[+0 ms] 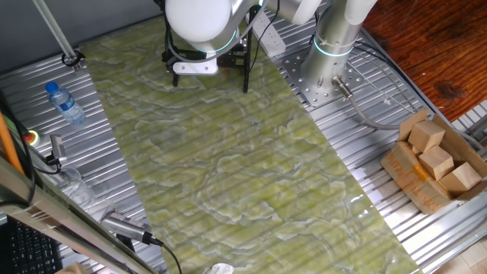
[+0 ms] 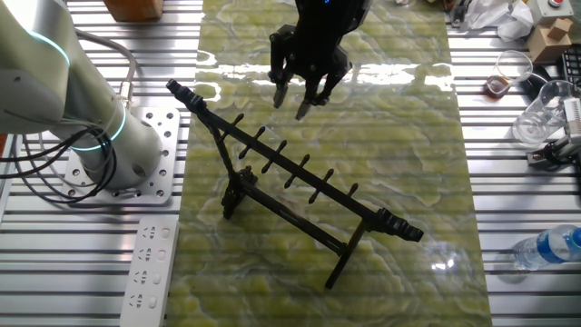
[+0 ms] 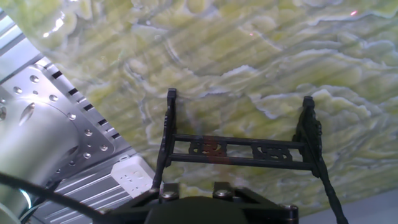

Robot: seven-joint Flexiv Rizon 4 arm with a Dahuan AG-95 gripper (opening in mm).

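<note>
A black rack (image 2: 300,170) with a row of small pegs along its top bar stands on the green marbled mat (image 2: 408,136). No brush hangs from its pegs in exterior view 2. Over the mat, beyond the rack in that view, my gripper (image 2: 291,103) is open, its two fingertips apart with nothing between them. The wrist view shows the rack's carved crossbar (image 3: 242,141) and posts ahead, with a faint reddish blur over the bar. In exterior view 1 the arm covers most of the rack (image 1: 246,68) and hides the fingers.
A white power strip (image 2: 151,263) lies beside the arm's base (image 2: 136,159). Across the mat stand a water bottle (image 1: 65,103) and clear cups (image 2: 543,113). A cardboard box (image 1: 418,179) holds wooden blocks. Most of the mat is bare.
</note>
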